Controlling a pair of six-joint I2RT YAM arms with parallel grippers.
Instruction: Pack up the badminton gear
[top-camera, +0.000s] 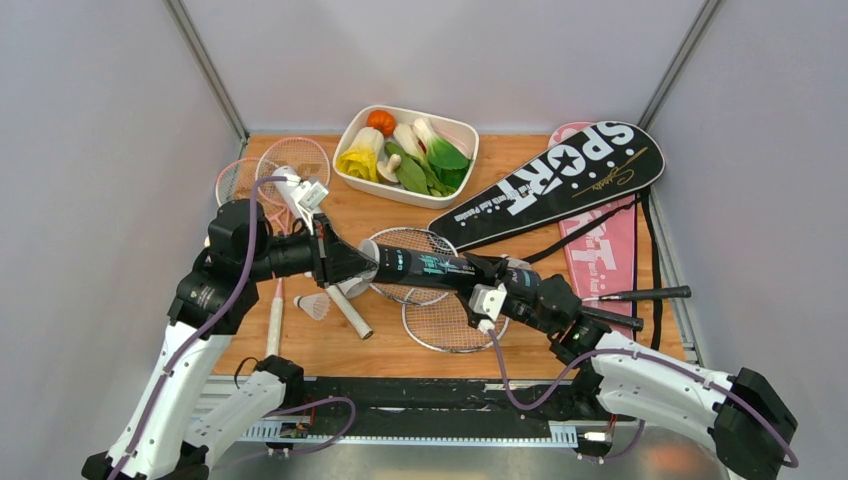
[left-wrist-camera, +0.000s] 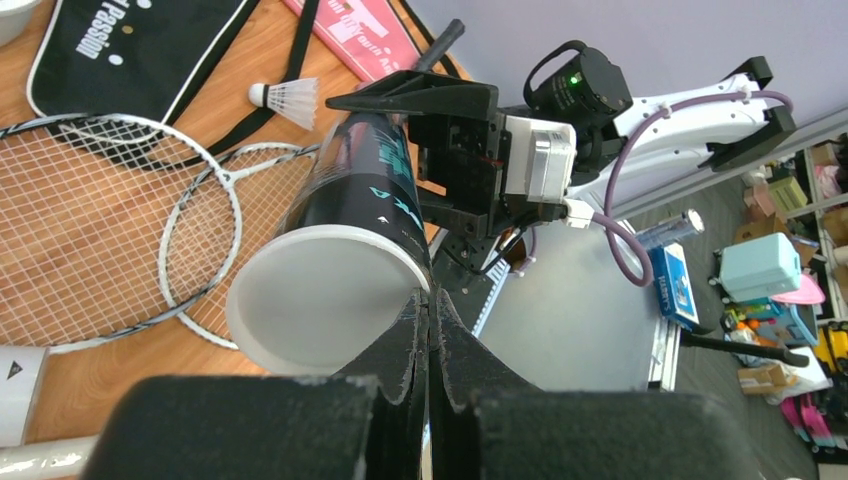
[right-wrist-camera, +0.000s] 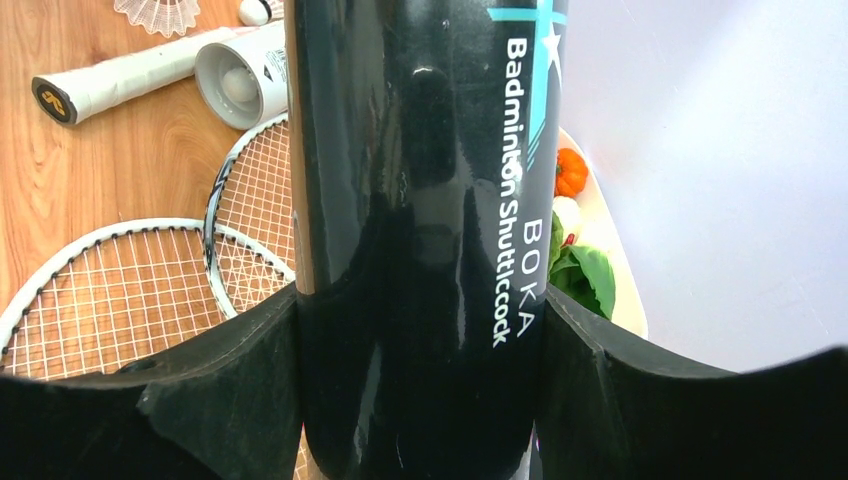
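Observation:
My right gripper (top-camera: 478, 278) is shut on a black shuttlecock tube (top-camera: 420, 266), held sideways above the rackets. My left gripper is shut at the tube's white-rimmed end (left-wrist-camera: 322, 295); its tips touch the rim, and whether the rim is between them I cannot tell. A white tube (right-wrist-camera: 245, 80) lies beside a racket grip (right-wrist-camera: 120, 85). A shuttlecock (top-camera: 312, 305) lies left of it. Rackets (top-camera: 450, 325) lie beneath the held tube. A black racket bag (top-camera: 545, 180) rests on a pink bag (top-camera: 600, 265).
A white bin of vegetables (top-camera: 405, 201) stands at the back centre. Pink rackets (top-camera: 295, 160) lie at the back left. Walls enclose the table on the sides and back.

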